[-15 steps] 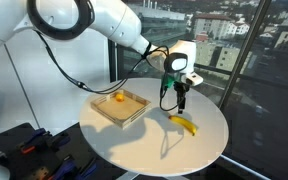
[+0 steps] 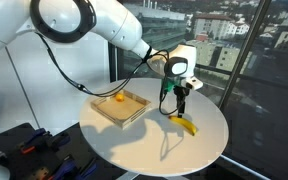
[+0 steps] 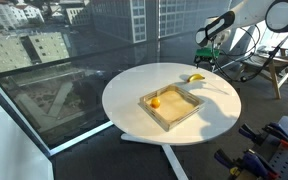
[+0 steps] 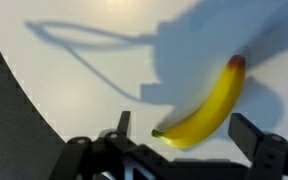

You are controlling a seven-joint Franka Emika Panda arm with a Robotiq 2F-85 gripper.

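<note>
A yellow banana (image 2: 184,124) lies on the white round table, toward its right side; in the wrist view the banana (image 4: 206,115) runs diagonally, its dark tip at the upper right. Above it hangs my gripper (image 2: 181,107), pointing down. Seen from the wrist, the fingers (image 4: 124,123) stand wide apart on either side of the banana's near end, with nothing held between them. The far exterior view shows the banana (image 3: 195,78) small at the table's back edge, below the arm.
A shallow brown box (image 2: 117,110) rests on the table's left part, an orange round fruit (image 2: 120,97) inside it. Bare tabletop (image 2: 149,145) spreads in front of the box and banana. The table's edge curves close by the banana, with dark floor beyond.
My gripper has come down slightly toward the banana. The banana and the box stay where they were.
</note>
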